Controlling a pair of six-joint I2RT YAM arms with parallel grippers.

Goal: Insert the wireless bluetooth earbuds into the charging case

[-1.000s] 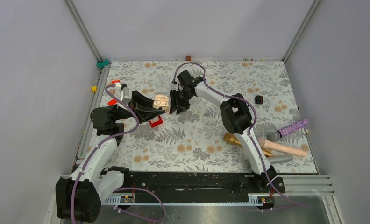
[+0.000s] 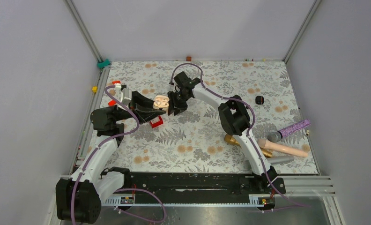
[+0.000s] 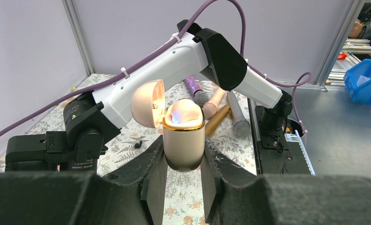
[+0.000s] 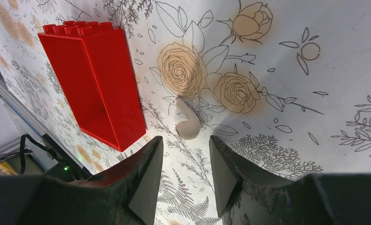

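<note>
My left gripper is shut on the cream charging case (image 3: pixel 183 145), held upright with its lid (image 3: pixel 146 105) open; pale earbud shapes show in its top, also visible in the top view (image 2: pixel 161 104). A pale earbud (image 4: pixel 188 126) lies on the floral mat in the right wrist view. My right gripper is low over the mat just beside that earbud, its fingers parted, nothing between them.
A red box (image 4: pixel 113 84) lies left of the loose earbud. Several microphones (image 2: pixel 291 129) lie at the right of the table, and a small black item (image 2: pixel 259 100) lies at the right rear. The front middle of the mat (image 2: pixel 183 154) is clear.
My right arm and gripper have shifted slightly left in the top view. The left gripper holding the case has stayed in place.
</note>
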